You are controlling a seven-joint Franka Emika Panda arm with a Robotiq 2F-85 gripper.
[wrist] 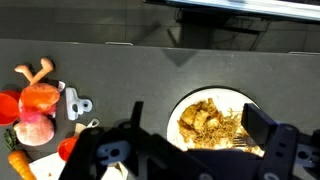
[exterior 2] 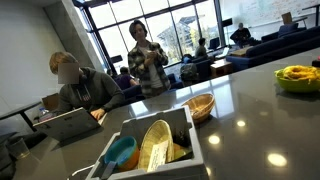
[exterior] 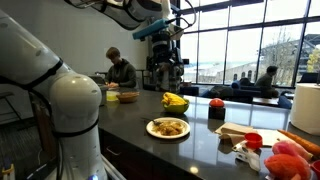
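My gripper hangs high over the dark table, its two black fingers spread wide apart in the wrist view with nothing between them. Below lies a white plate (wrist: 185, 108) of food, partly covered by the gripper in that view; a fork (wrist: 243, 141) rests at its right side. From the first exterior view, the plate (exterior: 168, 134) sits near the table's close edge, well under the gripper (exterior: 165, 84). Behind it stands a bowl with a yellow cloth-like thing (exterior: 175, 103) in it.
An orange-pink plush toy (wrist: 38, 115), a red cup (wrist: 8, 106), a carrot (wrist: 20, 163) and a grey metal piece (wrist: 77, 104) lie to one side. A grey bin (exterior 2: 190, 140) and a wicker basket (exterior 2: 200, 107) stand elsewhere on the table.
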